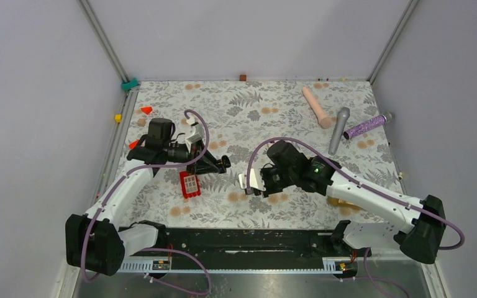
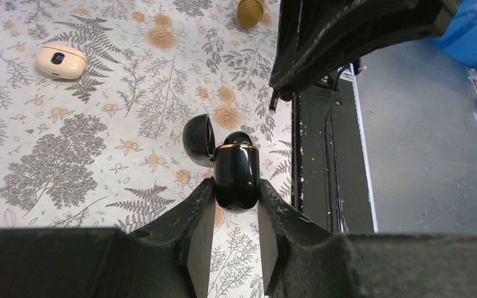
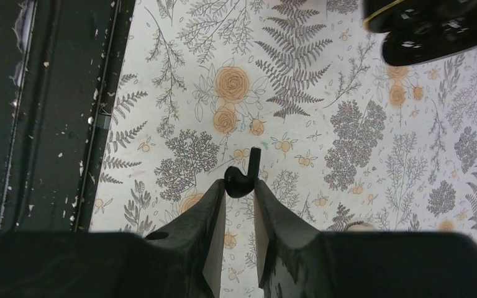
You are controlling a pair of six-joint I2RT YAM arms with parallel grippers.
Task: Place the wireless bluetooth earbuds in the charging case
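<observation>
The black charging case [image 2: 236, 177] is in my left gripper, shut on its body. Its lid [image 2: 199, 140] stands open, and a dark rounded shape shows at the case's opening; I cannot tell if it is an earbud. From above, the case [image 1: 225, 161] sticks out to the right of the left fingers. A black earbud [image 3: 240, 182] is pinched at the fingertips of my right gripper, its stem pointing up in the right wrist view. The case [image 3: 438, 31] appears blurred at that view's upper right corner, apart from the earbud.
Below the left arm lies a red calculator-like object [image 1: 190, 184]. A cream case [image 2: 62, 60] rests on the patterned cloth. A beige rod [image 1: 317, 107], a grey microphone [image 1: 340, 130] and a purple glittery tube [image 1: 367, 126] lie at the back right. The cloth's back middle is clear.
</observation>
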